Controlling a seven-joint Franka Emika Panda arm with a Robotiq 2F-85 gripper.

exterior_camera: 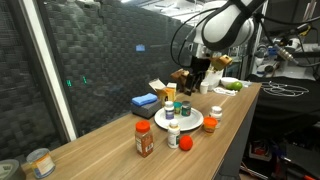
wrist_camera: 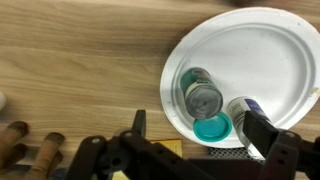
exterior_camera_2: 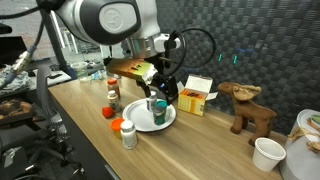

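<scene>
A white plate (wrist_camera: pixel 184 55) holds a greenish jar (wrist_camera: pixel 203 97), a teal lid or cup (wrist_camera: pixel 212 129) and a pale labelled bottle (wrist_camera: pixel 245 108), as the wrist view shows. From the side, the plate (exterior_camera: pixel 193 124) lies on the wooden counter with these small items grouped on it. My gripper is open above the plate, its two fingers spread wide with nothing between them. In the second exterior view, the arm hides part of the far counter, and the jar (exterior_camera_2: pixel 159 114) stands below my gripper.
Near the plate are an orange-lidded jar (exterior_camera: pixel 144 138), a white-topped bottle (exterior_camera: pixel 173 134), a red ball-like item (exterior_camera: pixel 186 143) and an orange cup (exterior_camera: pixel 209 125). Behind stand a yellow box (exterior_camera_2: pixel 197 94), a brown toy animal (exterior_camera_2: pixel 250 112) and a white cup (exterior_camera_2: pixel 268 153). The counter's near-left stretch is largely clear.
</scene>
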